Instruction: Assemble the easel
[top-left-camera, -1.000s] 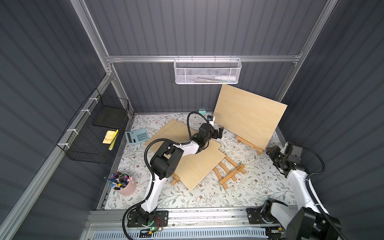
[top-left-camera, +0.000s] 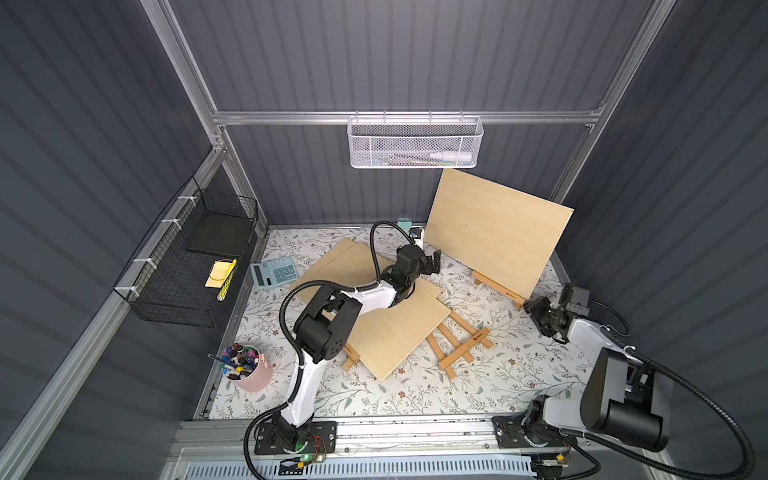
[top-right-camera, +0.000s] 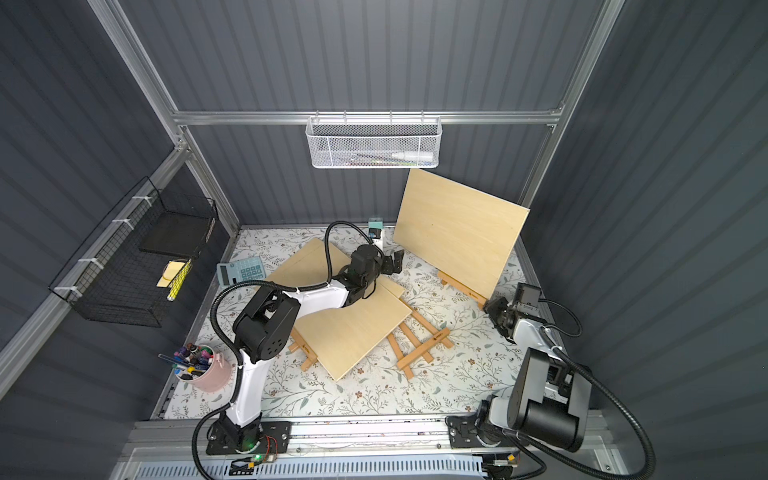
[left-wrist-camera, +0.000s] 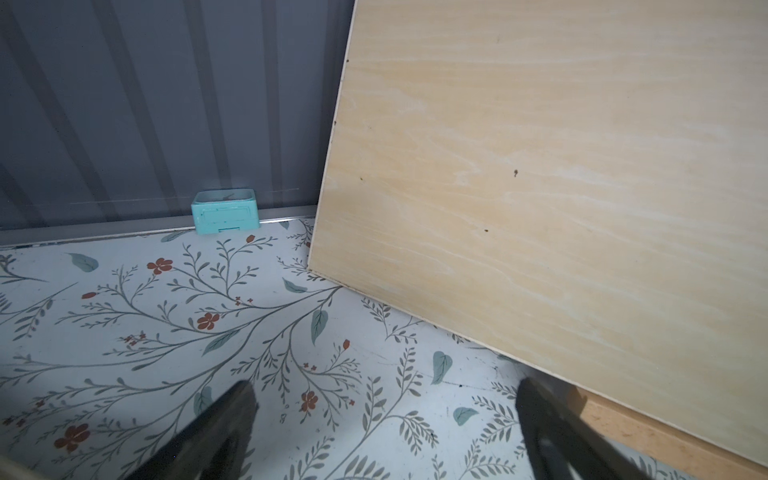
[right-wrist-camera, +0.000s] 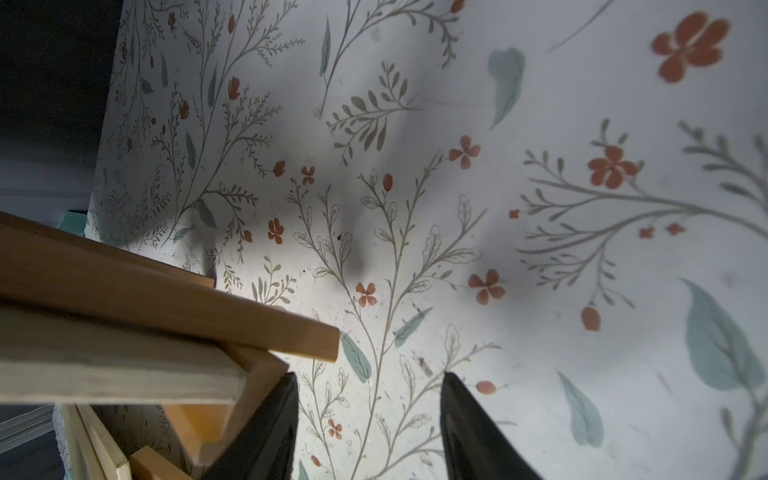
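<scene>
An assembled-looking easel with a large plywood board leans upright at the back right, its wooden ledge low along the bottom edge. Flat on the table lie further boards, with wooden easel legs sticking out to their right. My left gripper is open above the bare table, left of the standing board and apart from it. Beside the ledge's right end, my right gripper is part open; in the right wrist view the wooden end piece sits at its left finger, and only patterned tabletop shows between the fingers.
A calculator and a pink pen cup are at the left. A small teal box stands by the back wall. Wire baskets hang on the left side and back wall. The front right of the table is clear.
My right gripper has moved left toward the ledge's right end, its arm bending inward. The left gripper has shifted slightly left. The standing board looks almost unchanged.
</scene>
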